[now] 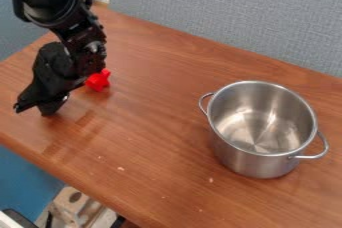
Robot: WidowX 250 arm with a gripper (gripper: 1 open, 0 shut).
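Note:
My black gripper (40, 100) is low at the left edge of the wooden table, its fingers angled down close to the surface; I cannot make out anything held between them. A small red object (98, 80) lies just right of the gripper, partly behind it. A steel pot (262, 132) with two side handles stands upright on the right part of the table.
The middle of the wooden table (160, 152) is clear apart from small specks. A grey wall (227, 22) runs along the back. Off the table's near left edge are a blue surface and some wooden pieces (76, 206).

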